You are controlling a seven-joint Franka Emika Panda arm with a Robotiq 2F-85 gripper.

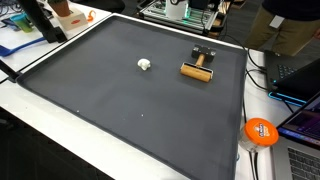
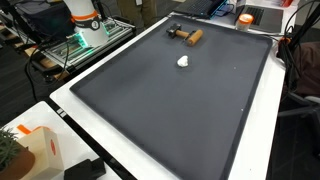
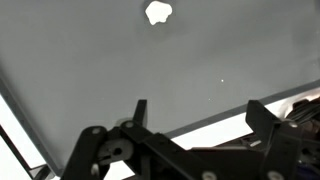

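A small white lump lies on the grey mat, in the far half as exterior view 1 shows it. The same white piece appears in exterior view 2, and in the wrist view the white piece is near the top edge. A wooden-handled tool with a dark head rests to its right. My gripper is open in the wrist view, its two dark fingers wide apart with the mat's edge and the white table between them. It hangs above the mat, well away from the white piece.
A jar with an orange lid and laptops stand beyond the mat's right edge. Cables run along that side. In exterior view 2, a plant pot is at the lower left. Most of the mat is bare.
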